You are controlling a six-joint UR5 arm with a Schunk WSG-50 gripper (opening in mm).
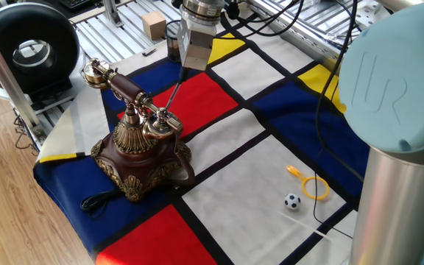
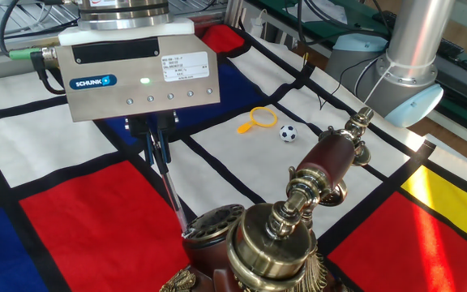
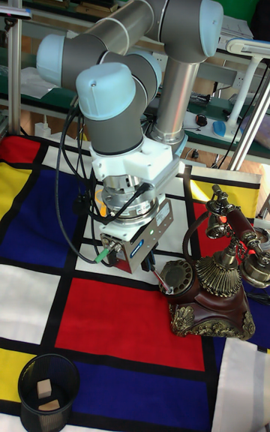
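An ornate brown and gold rotary telephone (image 1: 135, 158) stands on the patterned cloth, its handset (image 1: 127, 90) resting on the cradle. My gripper (image 2: 159, 156) points down above the dial side, shut on a thin metal rod (image 2: 172, 199). The rod slants down from the fingers, and its lower tip meets the rim area of the rotary dial (image 2: 215, 222). Whether the tip sits inside a finger hole is too small to tell. In the third exterior view the same dial (image 3: 176, 276) lies just beside the rod's end.
A small football (image 1: 292, 201) and a yellow ring-shaped toy (image 1: 313, 187) lie on a white square, away from the phone. A black mesh cup (image 3: 48, 391) holds wooden blocks. Cables hang by the arm; much of the cloth is clear.
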